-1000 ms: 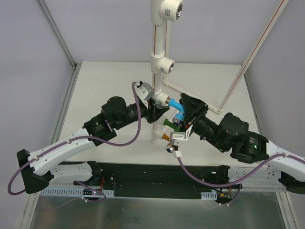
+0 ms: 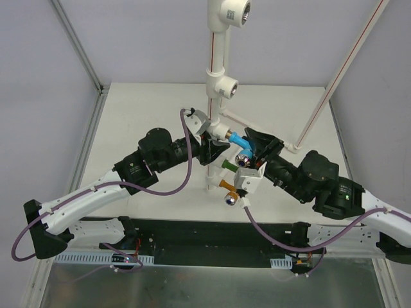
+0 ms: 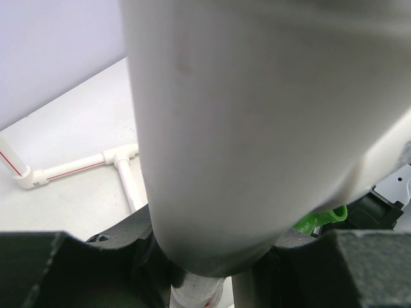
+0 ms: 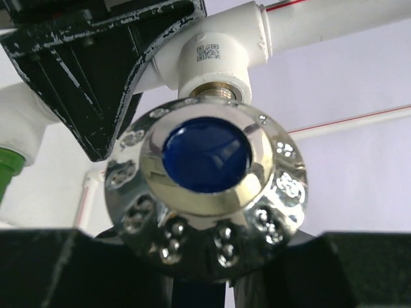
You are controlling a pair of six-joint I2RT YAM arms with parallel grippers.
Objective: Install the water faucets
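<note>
A blue faucet (image 2: 238, 140) with a chrome knob reaches from a white tee fitting (image 2: 219, 130) on the upright pipe. Its brass thread (image 4: 218, 90) shows at the fitting's mouth; how deep it sits I cannot tell. My right gripper is shut on this faucet, below the blue-centred knob (image 4: 205, 154); the grasp itself is mostly hidden. Around the white pipe (image 3: 212, 128), beside the tee, my left gripper is shut. Lower on the pipe sit a green faucet (image 2: 228, 165) and an orange one (image 2: 227, 185).
Two empty side fittings, an upper one (image 2: 235, 11) and a middle one (image 2: 225, 86), open to the right higher on the pipe. A slanted white pipe (image 2: 343, 74) with a red line stands at the right. Both grippers are close together.
My right wrist has turned a little, its white camera mount swinging right. The upright pipe's upper end has shifted slightly right. The left gripper keeps its hold, moving only very slightly.
</note>
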